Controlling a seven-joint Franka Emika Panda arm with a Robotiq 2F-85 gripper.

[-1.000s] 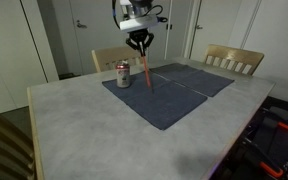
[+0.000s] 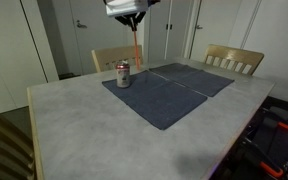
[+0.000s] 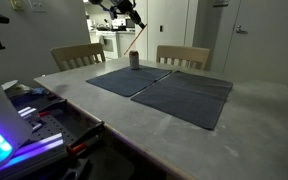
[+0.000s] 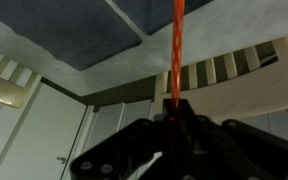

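Note:
A thin orange-red stick [image 2: 136, 48] hangs down from my gripper [image 2: 134, 20], which is shut on its upper part. In the wrist view the stick [image 4: 177, 50] runs up and out of the top of the picture from between the dark fingertips. A can [image 2: 123, 74] stands upright on a dark mat [image 2: 162, 100], just left of the stick in exterior view 1. Exterior view 2 has the stick [image 3: 133, 43] slanting above and in front of or behind the can [image 3: 134, 60]; which one I cannot tell. Stick and can look apart in exterior view 1.
A second dark mat [image 2: 192, 78] lies farther right on the light table [image 2: 74, 125]. Wooden chairs [image 2: 232, 58] stand around the table edges. The left and front of the tabletop are bare.
My gripper has risen and shifted left in exterior view 1, carrying the stick up with it. The stick's lower end is higher and nearer the can's side. The can has not moved.

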